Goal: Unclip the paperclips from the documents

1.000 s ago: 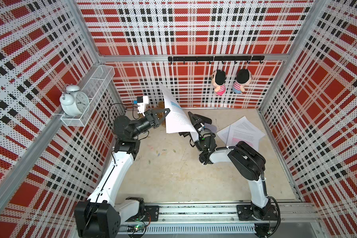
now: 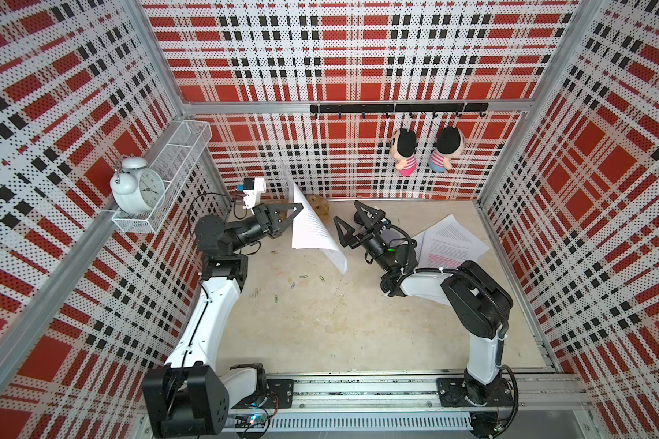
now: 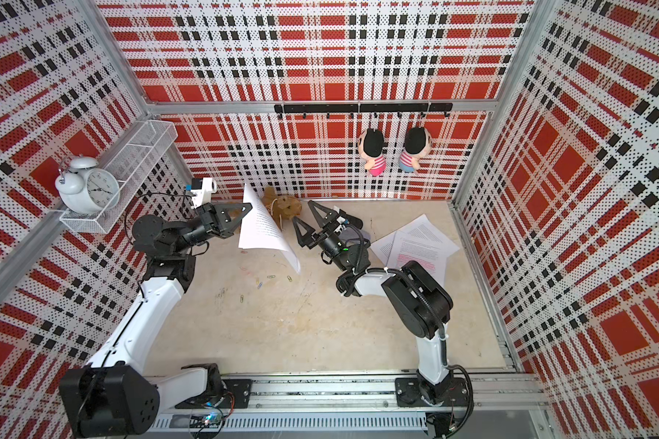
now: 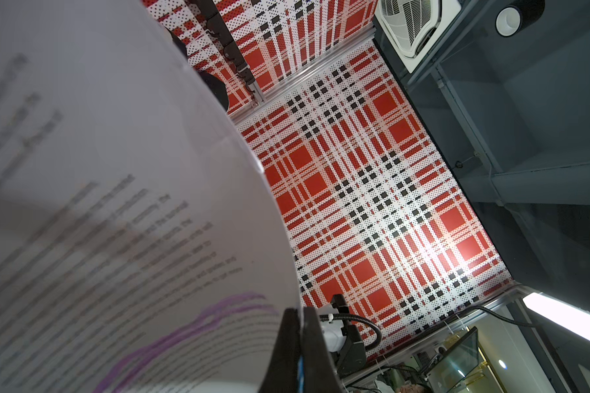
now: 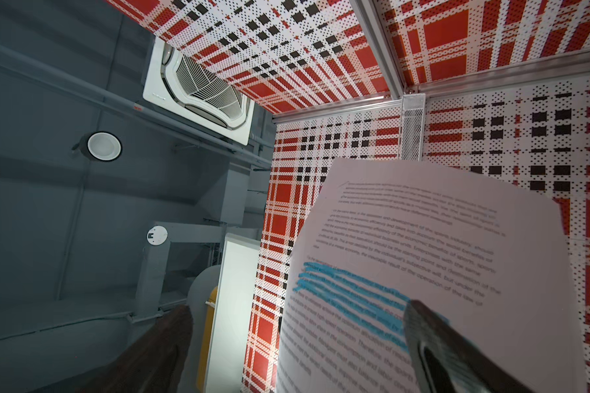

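Hanging in the air over the table's left half is a curved printed sheet [image 2: 312,232], its edge pinched by my left gripper [image 2: 300,208], which is shut on it. Purple strokes mark the side of the sheet [image 4: 144,262] facing the left wrist view; blue strokes cross the side of the sheet [image 5: 400,229] in the right wrist view. I cannot make out a clip on it. My right gripper [image 2: 347,211] stands open to the right of the sheet, apart from it and empty. Several small paperclips [image 2: 322,278] lie scattered on the table below. More printed pages [image 2: 450,245] rest at the right.
A brown object [image 3: 280,205] sits at the back, partly behind the sheet. A dark item with a purplish part [image 2: 390,235] lies behind the right arm. An alarm clock [image 2: 139,188] stands in the wire basket [image 2: 179,157]. The table's front middle is clear.
My right gripper, still open, has drawn away from the sheet's lower right corner, which hangs free and curled. The left gripper, still on the sheet, has shifted slightly left.
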